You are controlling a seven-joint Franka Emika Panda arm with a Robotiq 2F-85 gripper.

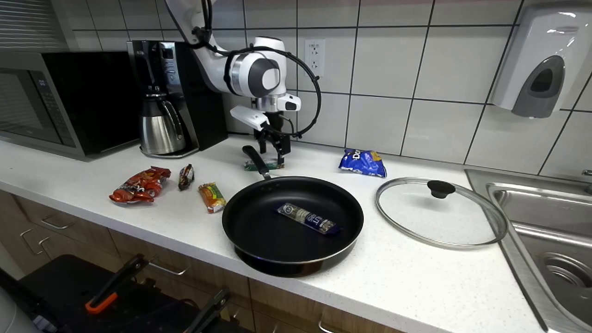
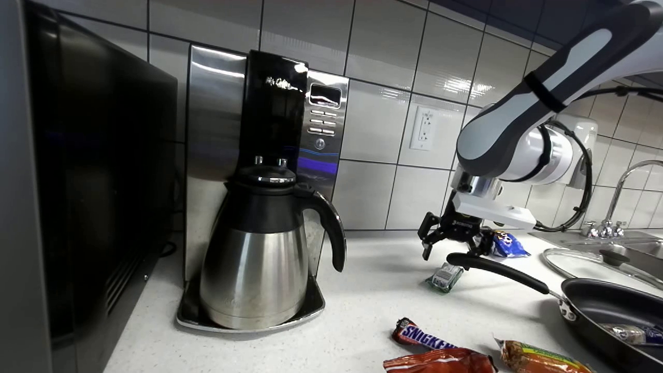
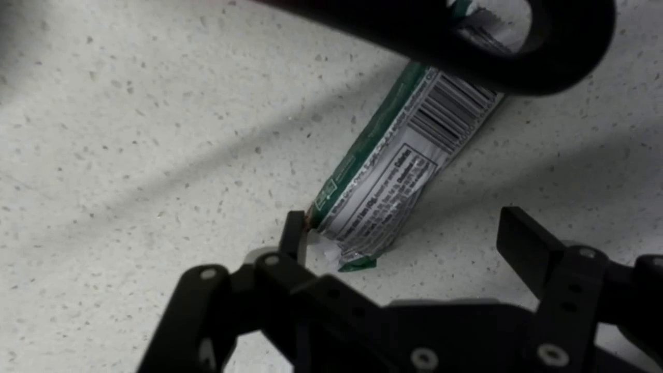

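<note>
Under my arm lies a green-and-silver bar (image 3: 398,168) on the counter, its barcode side up in the wrist view. My gripper is open above its near end, one finger close to the bar's left corner, the other well off to the right. Whether that finger touches the wrapper I cannot tell. The far end of the bar is partly hidden by the black pan handle (image 3: 528,68). In exterior view 1 the black frying pan (image 1: 266,238) holds a dark blue bar (image 1: 311,218). From the side, my gripper (image 2: 450,248) hangs over the green bar (image 2: 445,276).
A red bag (image 1: 143,186), a Snickers bar (image 1: 186,177) and an orange packet (image 1: 212,197) lie left of the pan. A blue bag (image 1: 363,163) and glass lid (image 1: 441,213) are to the right. The coffee maker (image 1: 205,100) stands behind; the sink (image 1: 555,216) is far right.
</note>
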